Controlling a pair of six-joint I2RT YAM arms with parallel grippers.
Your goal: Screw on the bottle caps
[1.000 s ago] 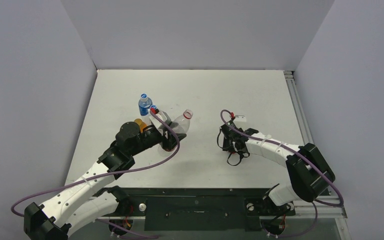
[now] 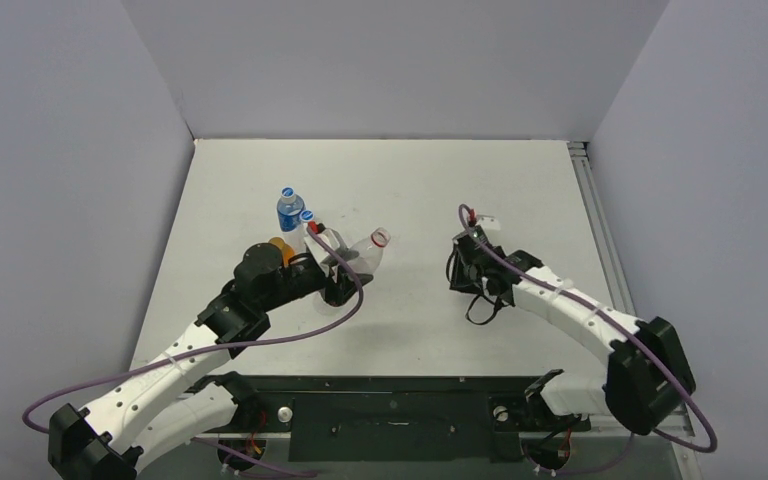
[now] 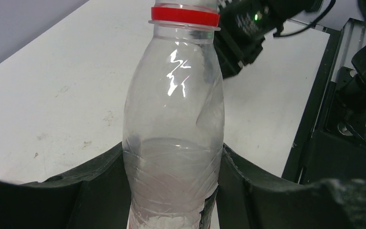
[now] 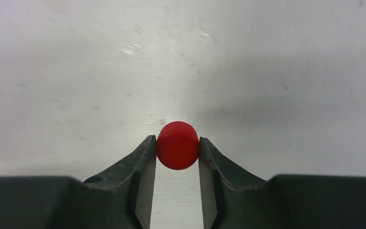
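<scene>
A clear bottle [image 3: 174, 119] stands between the fingers of my left gripper, which is shut on its lower body. In the top view this bottle [image 2: 368, 255] leans to the right, its mouth uncapped and a red ring [image 3: 185, 15] around the neck. My right gripper is shut on a red cap [image 4: 177, 146], pinched between its two fingertips above the white table. From above, the right gripper's tips are hidden under its own wrist, well to the right of the bottle.
Blue-capped bottles [image 2: 291, 208] stand behind the left gripper, with an orange-topped item [image 2: 282, 247] close by, partly covered by the arm. Purple hoses [image 2: 260, 343] run along both arms. The table [image 2: 420, 190] is clear between the arms and toward the back.
The right arm has shifted a little rightward and toward the back, still holding the cap. The bottle in the left gripper has moved slightly right and down in the top view.
</scene>
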